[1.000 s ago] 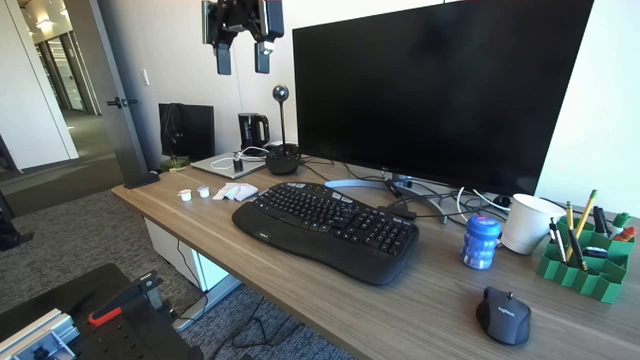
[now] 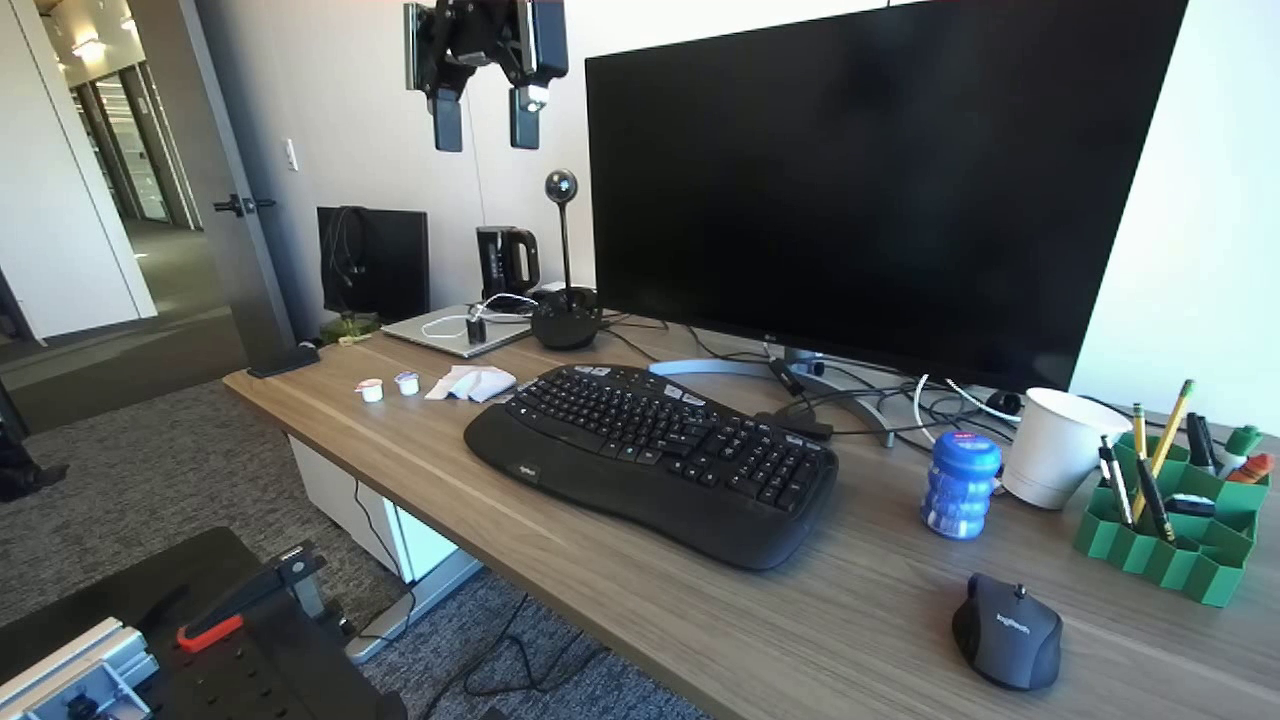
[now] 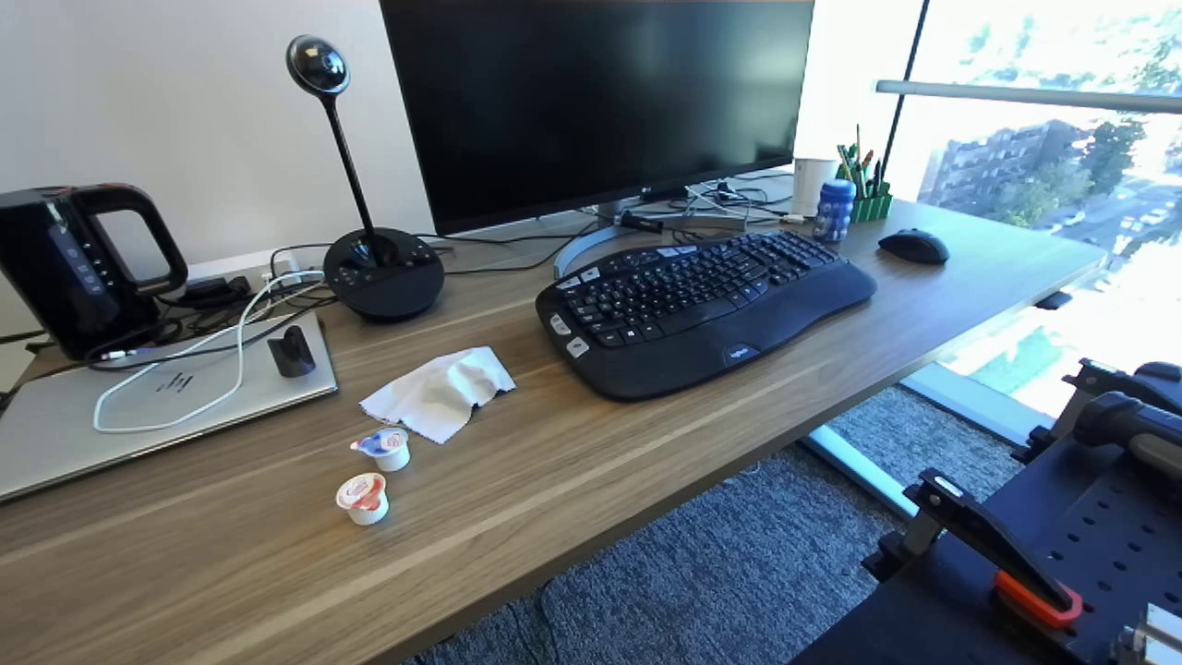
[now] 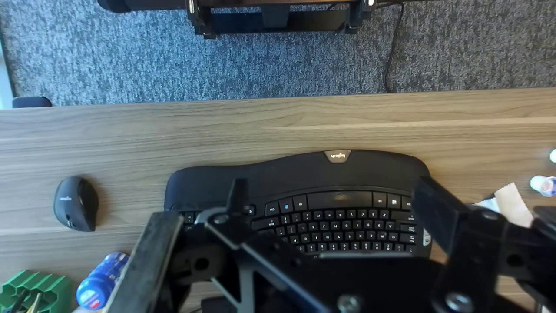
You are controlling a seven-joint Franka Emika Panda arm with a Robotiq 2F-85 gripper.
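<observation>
High above the desk, my gripper [image 2: 486,125] stands open, its two fingers apart with only air between them. From the wrist it looks straight down on the black keyboard [image 4: 299,180], partly covered by the gripper's own body. To the keyboard's right in exterior view 1 lie a dark mouse [image 2: 1008,632] and a blue bottle [image 2: 961,485]. A white crumpled cloth [image 3: 439,390] rests by the other end of the keyboard, with two small creamer cups, one blue-lidded [image 3: 388,450] and one orange-lidded [image 3: 365,500], near it.
A large monitor [image 2: 864,180] rises behind the keyboard. Beside the bottle are a white cup [image 2: 1062,446] and a green pen holder [image 2: 1182,528]. A webcam stand [image 3: 382,272], laptop [image 3: 177,382] and black kettle [image 3: 83,266] occupy the other end. Cables run under the monitor. The desk's front strip is clear.
</observation>
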